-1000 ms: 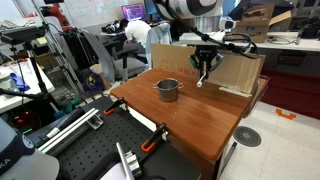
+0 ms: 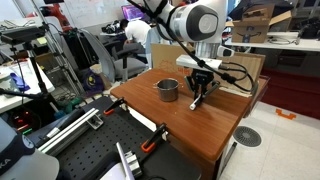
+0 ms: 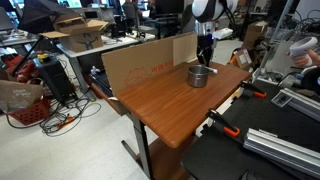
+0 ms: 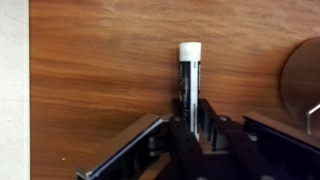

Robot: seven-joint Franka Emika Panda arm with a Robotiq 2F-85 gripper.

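A white marker with a black label (image 4: 190, 78) points straight ahead from between my fingertips in the wrist view. My gripper is shut on it, and the marker's rear part is hidden by the fingers. In exterior view 1 the gripper (image 2: 197, 98) is low over the wooden table, with the marker's pale end (image 2: 193, 107) toward the tabletop; whether it touches cannot be told. Just left of it stands a metal pot (image 2: 168, 90). The same pot (image 3: 198, 76) partly covers the gripper area in exterior view 2.
The wooden table (image 2: 205, 128) has free room in front of the gripper. A cardboard panel (image 2: 245, 68) stands along its back edge. Black clamps (image 2: 155, 137) line the near edge, beside the dark base table (image 3: 250, 150).
My gripper has come down toward the table with the marker, moving slightly left and nearer in exterior view 1. The pot stays in place.
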